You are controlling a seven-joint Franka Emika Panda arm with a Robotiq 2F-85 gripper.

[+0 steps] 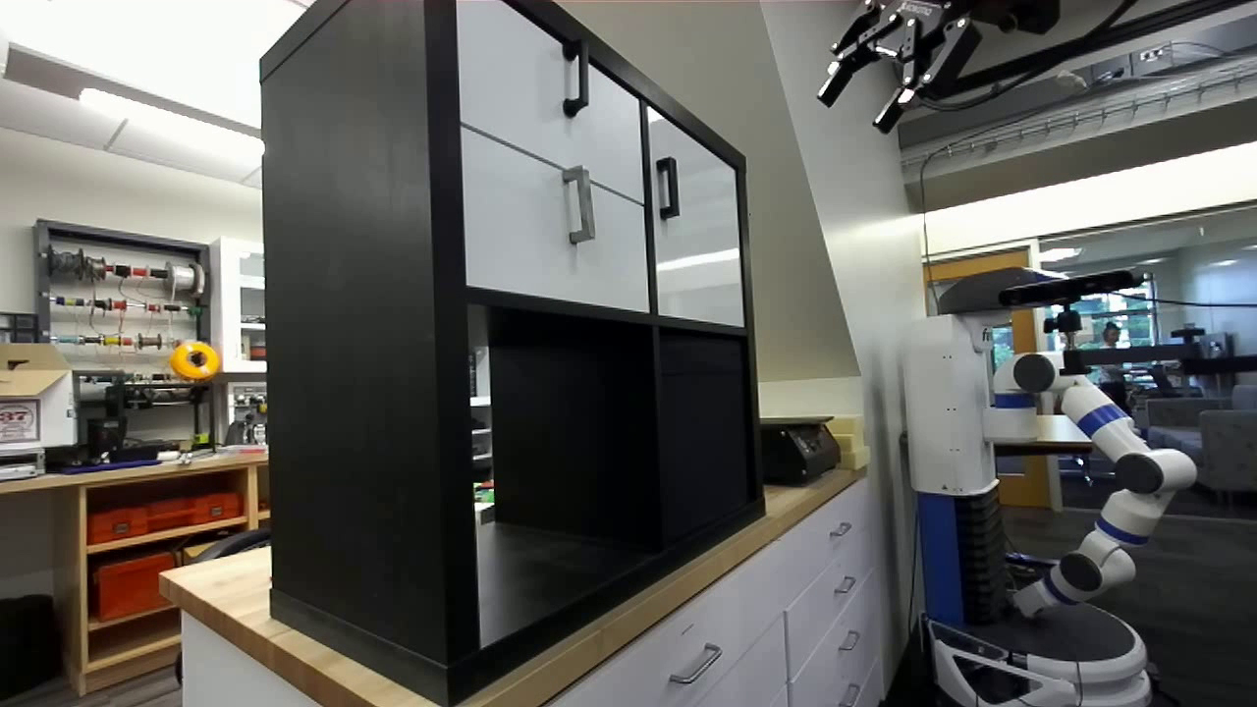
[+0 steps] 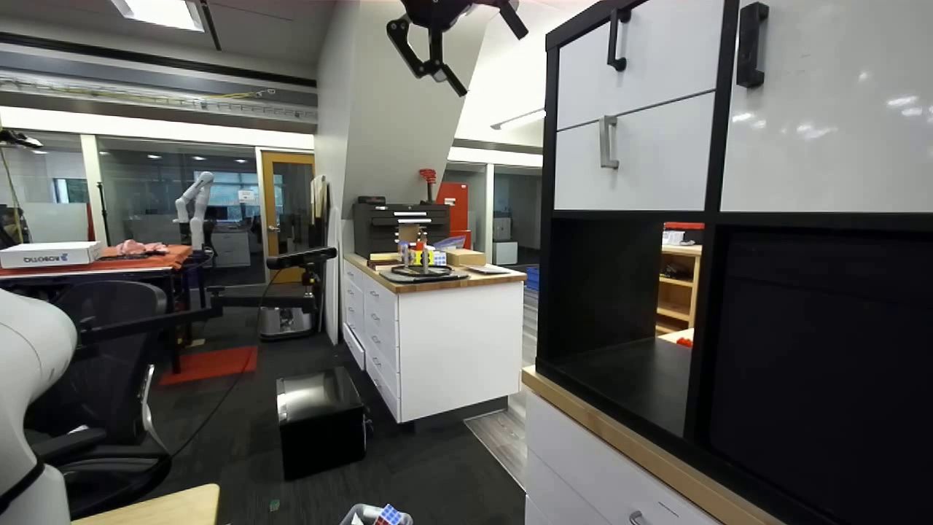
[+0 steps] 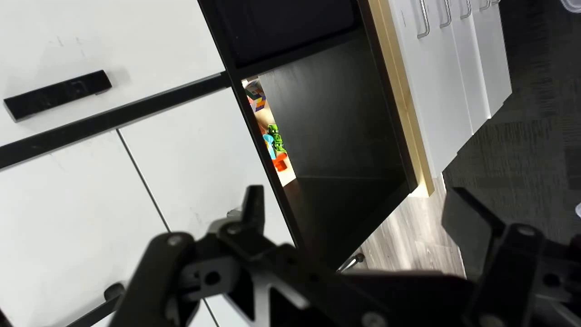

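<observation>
My gripper (image 1: 861,98) hangs high to the right of the black cabinet (image 1: 354,330), open and apart from it. In the wrist view the gripper has its fingers wide apart, with nothing held between them. The cabinet has closed white upper fronts: two stacked drawers with a black-handled one (image 1: 530,77) above and a grey-handled one (image 1: 519,218) below, and a glossy white door (image 1: 704,253) beside them. Beneath the drawers lies an open cubby (image 3: 337,125), empty as far as it shows. The neighbouring lower compartment (image 1: 707,430) looks dark.
Under the cabinet runs a wooden counter (image 1: 813,507) over white drawers (image 1: 731,648). A dark box-shaped device (image 1: 798,450) stands beyond the cabinet. A white robot (image 1: 952,401) stands on the floor at right. Air around my gripper looks clear.
</observation>
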